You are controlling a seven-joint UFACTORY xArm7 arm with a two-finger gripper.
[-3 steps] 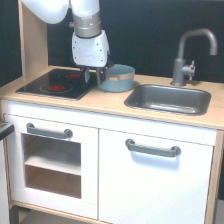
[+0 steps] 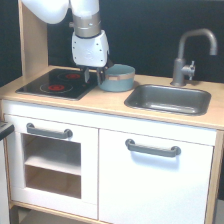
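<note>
The white robot arm reaches down from the top left, its gripper (image 2: 93, 75) over the counter between the black two-ring stove (image 2: 55, 87) and a teal pot (image 2: 118, 83). The pot sits at the stove's right, toward the back, partly behind the gripper. I cannot tell whether the gripper is open or shut, or whether it touches the pot.
A steel sink (image 2: 168, 97) with a grey faucet (image 2: 180, 60) is at the right. Bare wooden counter (image 2: 115, 110) runs along the front. Below are white cupboard doors (image 2: 155, 185), with an open compartment at the left.
</note>
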